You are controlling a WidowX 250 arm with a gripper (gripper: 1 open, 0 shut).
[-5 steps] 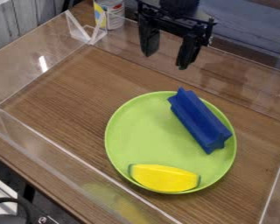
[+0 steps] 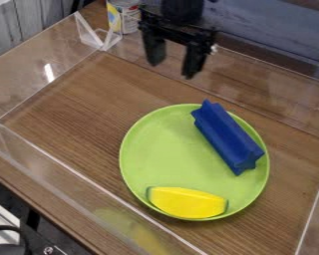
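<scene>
A round green plate (image 2: 169, 149) lies on the wooden floor of a clear-walled tray. On it rest a blue block (image 2: 227, 137) toward the upper right and a yellow wedge-shaped piece (image 2: 186, 203) near the front. The dark gripper (image 2: 174, 60) hangs above the back of the tray, apart from the plate, with its fingers spread apart and nothing visible between them.
A can (image 2: 124, 16) stands at the back left, partly cut off by the top edge. The left side of the wooden floor (image 2: 69, 125) is bare. Clear walls edge the area, and a black cable runs at the bottom left.
The gripper has shifted to the left from where it was about a second ago and looks blurred. The plate and the pieces on it are unchanged.
</scene>
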